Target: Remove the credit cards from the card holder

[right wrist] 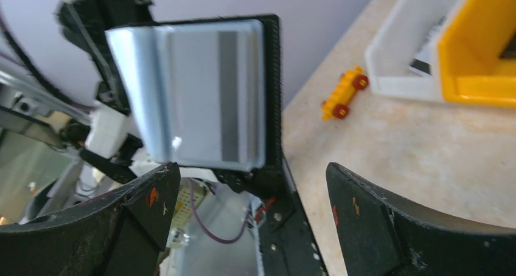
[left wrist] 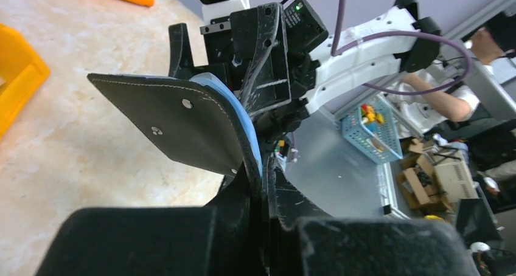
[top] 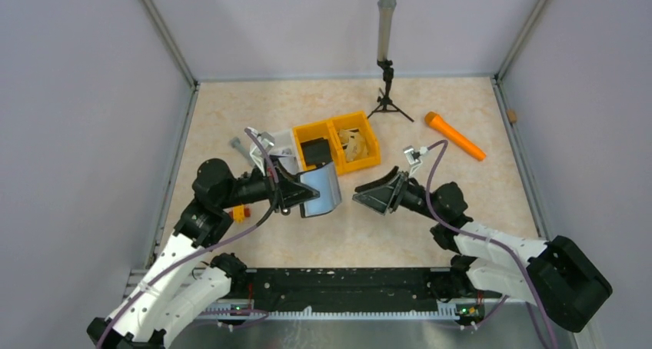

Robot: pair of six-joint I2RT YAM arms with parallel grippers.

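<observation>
The card holder (top: pixel 321 189), a black wallet with light-blue card sleeves, is raised in my left gripper (top: pixel 300 194), which is shut on its edge; the left wrist view shows its dark, stitched back (left wrist: pixel 164 118). My right gripper (top: pixel 377 187) stands open just right of the holder, facing the sleeves, with nothing between its fingers. In the right wrist view a darker vertical band shows on the sleeves; I cannot tell whether it is a card.
A white bin (right wrist: pixel 401 75) and a two-compartment orange bin (top: pixel 357 161) sit behind the grippers. An orange microphone (top: pixel 457 137) lies back right, beside a stand (top: pixel 384 88). A yellow toy car (right wrist: pixel 344 93) lies left. The front middle of the table is clear.
</observation>
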